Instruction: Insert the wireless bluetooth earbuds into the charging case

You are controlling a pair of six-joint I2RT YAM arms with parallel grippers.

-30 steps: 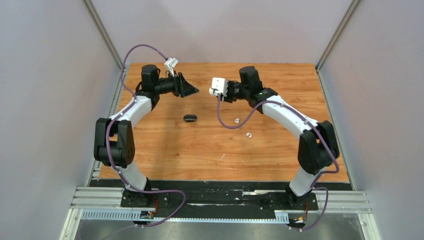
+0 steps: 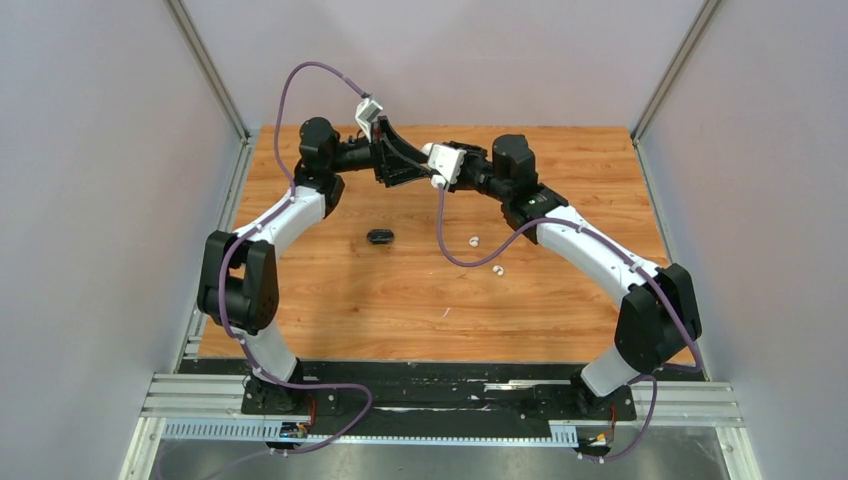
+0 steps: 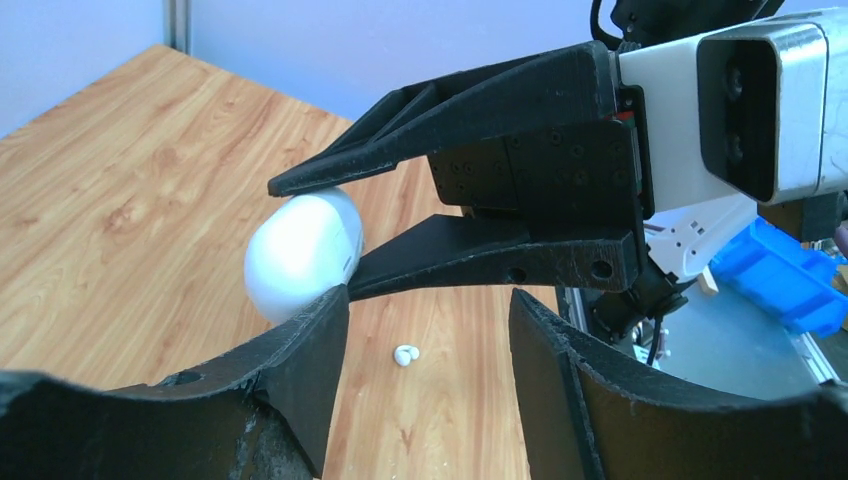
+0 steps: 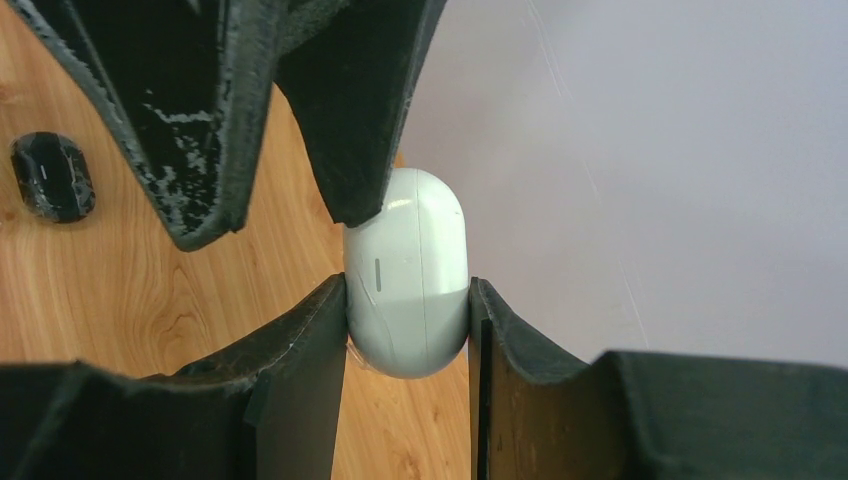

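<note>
The white charging case (image 4: 405,280) is pinched between the fingers of my right gripper, above the table, with a lid seam visible and no opening showing. In the left wrist view the case (image 3: 303,255) hangs left of centre, close to one of my left fingertips. My left gripper stands open with nothing between its fingers. One left fingertip overlaps the case's upper end in the right wrist view; contact is hard to tell. Two white earbuds (image 2: 474,242) (image 2: 498,270) lie apart on the wooden table.
A small black object (image 2: 380,237) rests on the table left of the earbuds. The two arms meet closely over the table's back half. A purple cable (image 2: 470,263) loops from the right gripper near the earbuds. The front of the table (image 2: 400,320) is largely clear.
My left gripper has moved right, closing the gap to the case in my right gripper. The right arm shifted slightly, still with the case. The earbuds and black object have not moved.
</note>
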